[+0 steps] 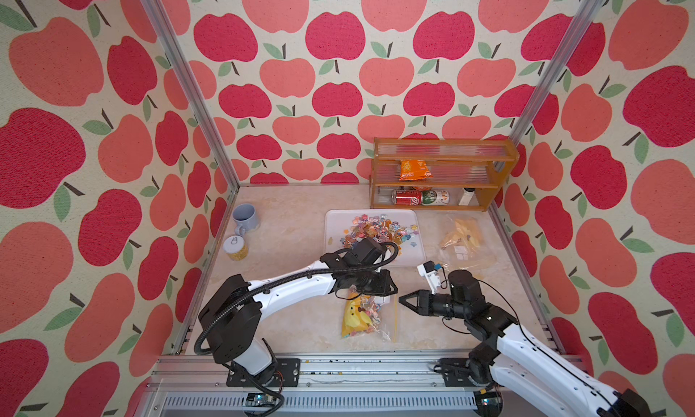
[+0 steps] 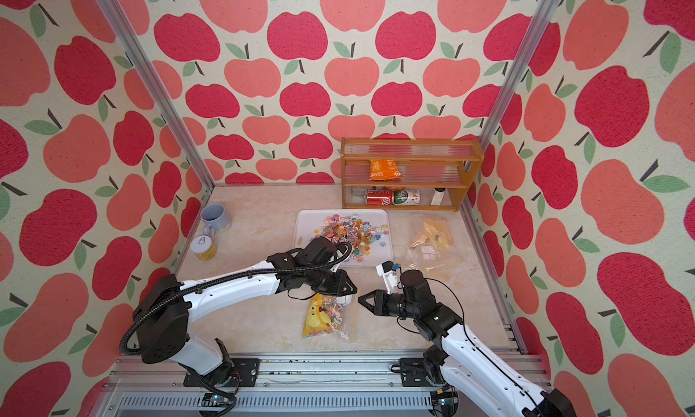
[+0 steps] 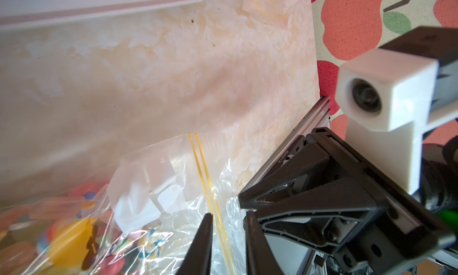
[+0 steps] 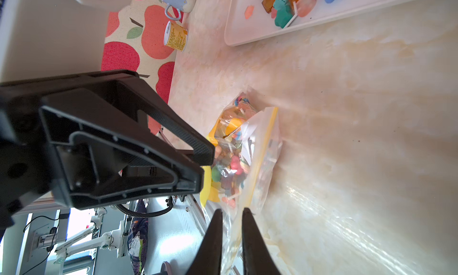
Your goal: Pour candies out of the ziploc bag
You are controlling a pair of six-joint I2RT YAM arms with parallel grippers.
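The clear ziploc bag [image 1: 357,314] with a yellow character print and colourful candies lies flat on the front of the table, its orange zip [image 3: 204,177] facing right. My left gripper [image 1: 391,286] hangs just above the bag's right end, fingers parted with the zip edge between them in the left wrist view. My right gripper [image 1: 406,300] is just right of the bag, level with the zip end, its fingers slightly parted and empty in its wrist view, over the zip edge. Behind both, the white tray [image 2: 304,221] holds a pile of colourful candies [image 2: 342,228].
A second clear bag [image 1: 463,239] lies right of the tray. A blue mug [image 1: 244,215] and a small can [image 1: 235,248] stand at the left. A wooden shelf [image 1: 445,147] with snacks and cans stands at the back right. Bare table lies left of the tray.
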